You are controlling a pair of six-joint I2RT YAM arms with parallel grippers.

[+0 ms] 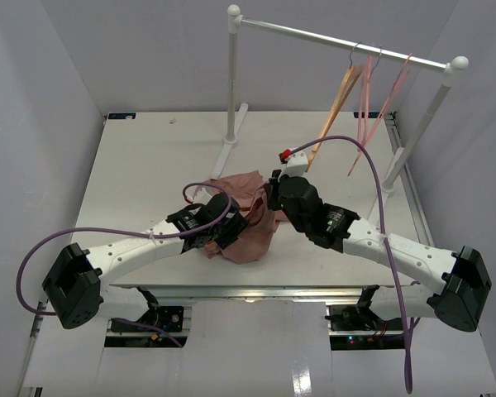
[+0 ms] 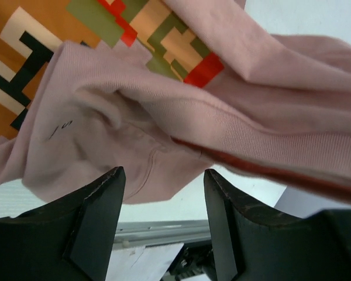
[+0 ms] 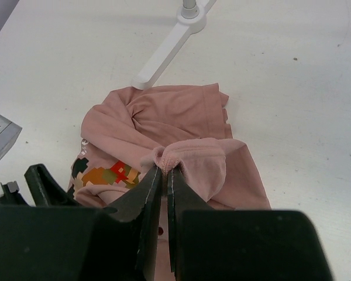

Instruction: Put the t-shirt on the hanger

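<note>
The pink t-shirt [image 1: 244, 248] with a pixel print [image 2: 11, 70] lies crumpled on the white board. My right gripper [image 1: 273, 188] is shut on a raised fold of it, which bunches between the fingertips in the right wrist view [image 3: 167, 175]. My left gripper [image 1: 236, 223] is low over the shirt's left part; in the left wrist view [image 2: 162, 174] its fingers stand open, the fabric beyond them. Hangers [image 1: 339, 99] in wood and pink hang from the rail at the back right.
The white rack [image 1: 314, 36] stands over the board, its left foot [image 3: 164, 55] just behind the shirt. The board [image 1: 132, 157] is clear at the left and back. A metal edge [image 1: 231, 291] runs along the front.
</note>
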